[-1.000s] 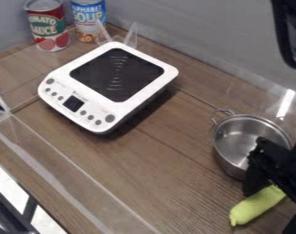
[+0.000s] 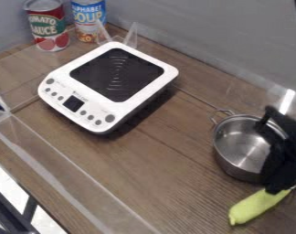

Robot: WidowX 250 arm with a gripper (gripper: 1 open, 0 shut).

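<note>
My black gripper [image 2: 280, 155] is at the right edge, over the right side of a steel pot [image 2: 239, 146], partly hiding it. Whether its fingers are open or shut is hard to make out. Below it a yellow-green elongated object [image 2: 254, 208] lies on the wooden counter, in front of the pot, apart from the fingers.
A white induction cooker [image 2: 108, 83] sits at centre-left. A tomato sauce can [image 2: 48, 26] and a soup can [image 2: 89, 20] stand at the back left. Bare counter [image 2: 163, 174] lies between cooker and pot. A wall runs along the back.
My gripper has risen and moved right, away from the yellow-green object, which remains on the counter and is now more fully visible.
</note>
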